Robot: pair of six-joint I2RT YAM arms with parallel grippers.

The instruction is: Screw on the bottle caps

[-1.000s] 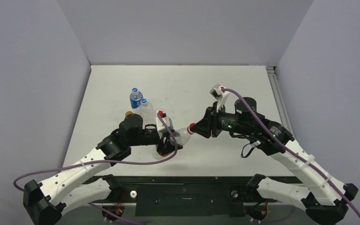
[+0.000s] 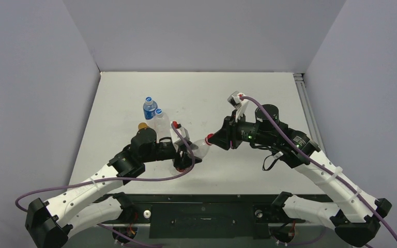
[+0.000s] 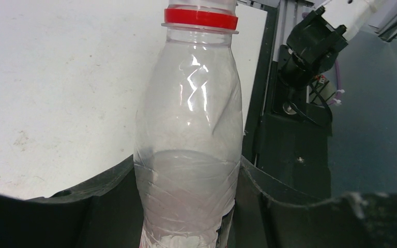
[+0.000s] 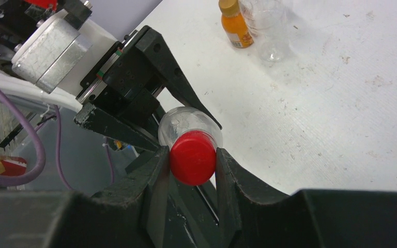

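Note:
A clear bottle [image 3: 188,113] with a red ring [image 3: 200,18] round its neck is gripped at its body by my left gripper, which is shut on it. Above the ring, clear neck shows as far as the frame's top edge. In the right wrist view a red cap [image 4: 193,159] sits between the fingertips of my right gripper, shut on it and lined up with the bottle's mouth end. The top view shows the bottle tilted between both grippers over the table. How far the cap sits on the neck cannot be told.
A blue-capped bottle with a blue label [image 2: 150,110], a clear blue-capped bottle [image 2: 161,124] and a small orange bottle [image 4: 237,31] stand left on the white table [image 2: 248,88]. The table's back and right are clear. Purple cables [image 2: 289,137] run along both arms.
My right gripper has shifted slightly left and toward the back, with the red cap still in its fingertips. My left gripper and the bottle have hardly moved.

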